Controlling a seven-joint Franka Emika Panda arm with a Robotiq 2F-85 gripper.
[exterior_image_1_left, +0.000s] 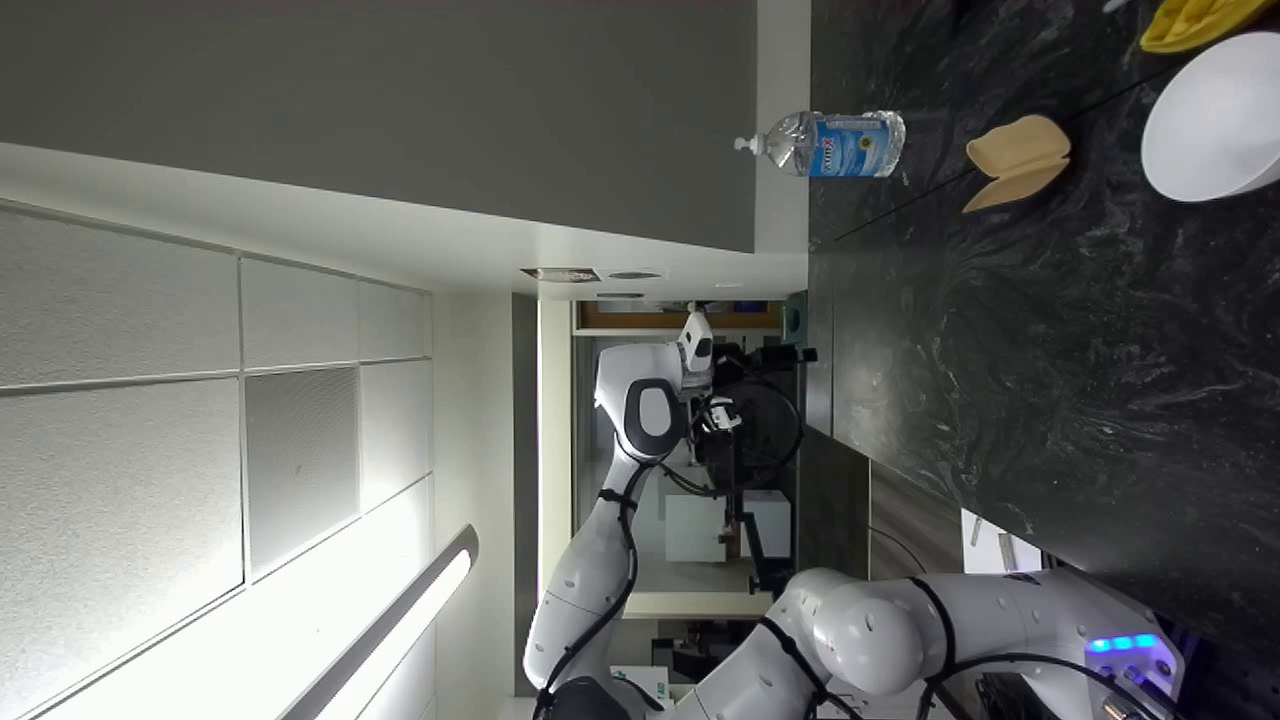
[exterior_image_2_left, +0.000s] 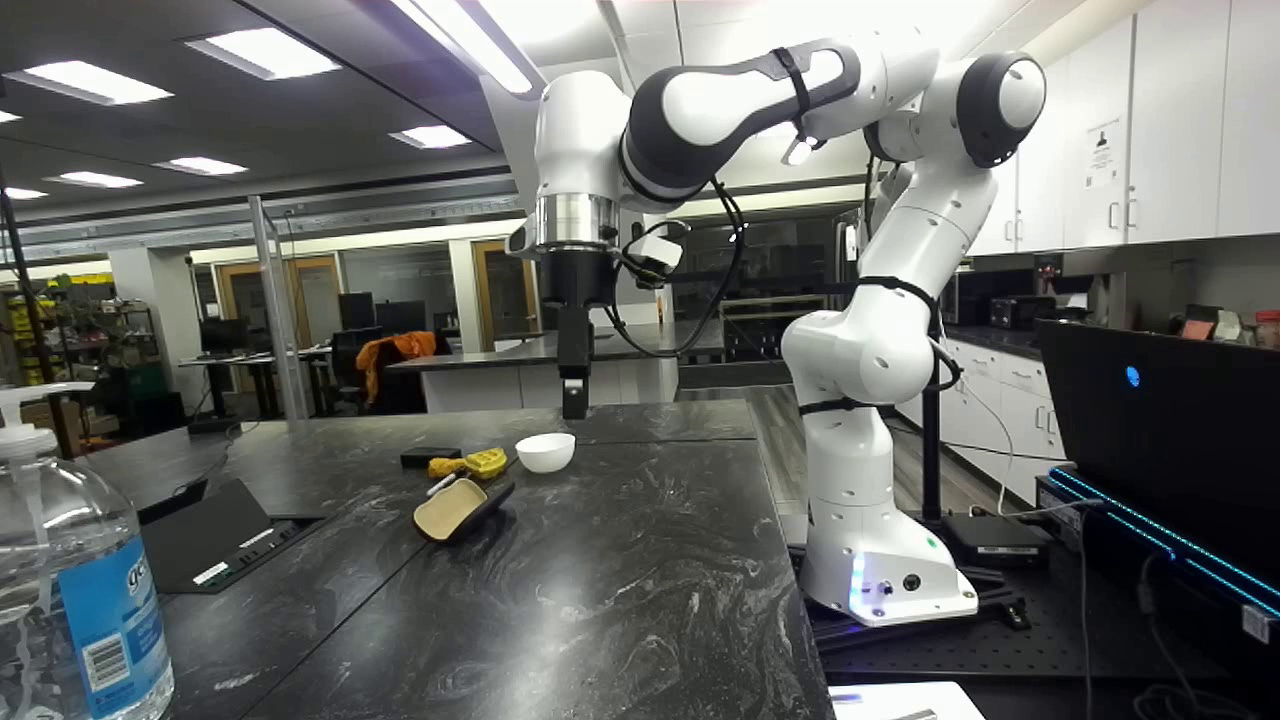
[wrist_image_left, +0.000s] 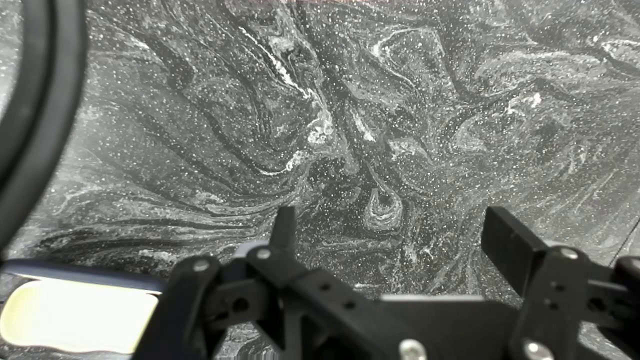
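My gripper is open, its two black fingers wide apart with only bare counter below and nothing between them. In exterior view 2 the gripper (exterior_image_2_left: 576, 396) points straight down, well above the dark counter. On that counter lie a tan-lined dark case (exterior_image_2_left: 449, 511), a white bowl (exterior_image_2_left: 547, 452) and a yellow object (exterior_image_2_left: 485, 463). The case, opened in two halves, shows its tan inside (exterior_image_1_left: 1020, 156) in exterior view 1, beside the white bowl (exterior_image_1_left: 1214, 120). A bright tan piece of the case (wrist_image_left: 78, 315) appears at the lower left of the wrist view.
A clear bottle with a blue label (exterior_image_2_left: 90, 588) stands at the counter's near left. A dark folded device (exterior_image_2_left: 210, 534) and a small black box (exterior_image_2_left: 429, 457) rest on the left side. The counter's right (exterior_image_2_left: 624, 564) side is clear.
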